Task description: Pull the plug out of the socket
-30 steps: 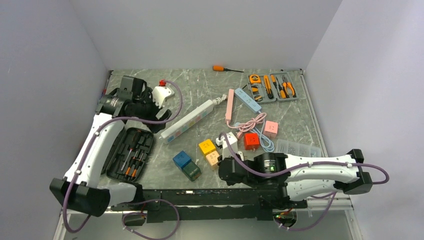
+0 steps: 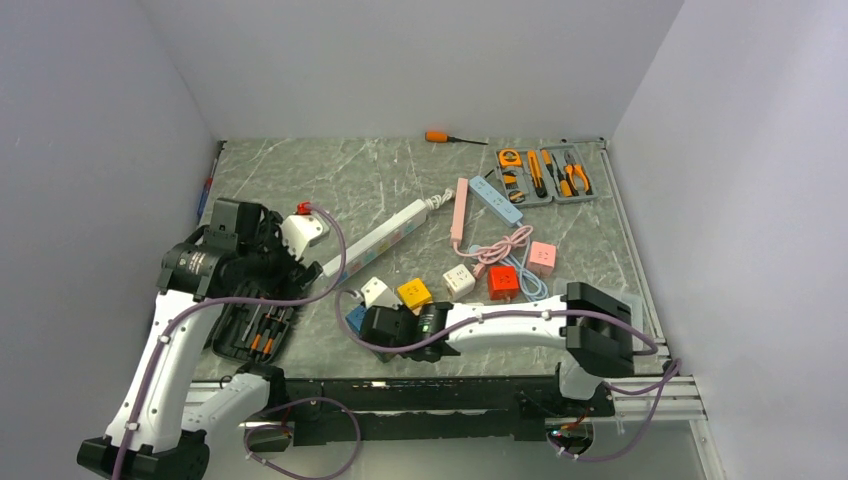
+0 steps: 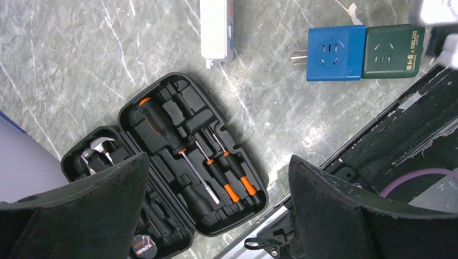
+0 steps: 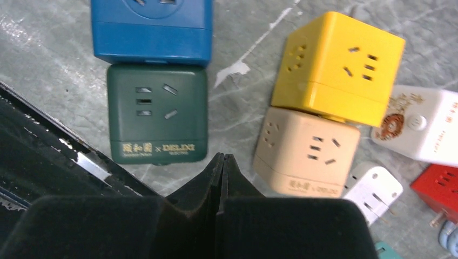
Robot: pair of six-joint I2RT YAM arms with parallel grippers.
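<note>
A blue cube plug [image 3: 334, 54] with prongs pointing out lies against a dark green socket cube [image 3: 391, 51], near the table's front edge. In the right wrist view they appear as the blue cube [image 4: 151, 38] above the green one [image 4: 156, 113]. My right gripper is shut, nothing visible between its fingertips, just beside the green cube's lower right corner. My left gripper is wide open and empty over the black screwdriver case [image 3: 189, 156], left of the two cubes.
A yellow cube [image 4: 351, 65], a beige cube [image 4: 305, 156] and a red cube [image 4: 440, 186] lie right of the pair. A white power strip [image 2: 380, 240] lies diagonally behind. Tool kit [image 2: 545, 175] at back right. Back middle is mostly clear.
My right arm has swung left to over the blue and green cubes. My left arm has come forward and down over the black case.
</note>
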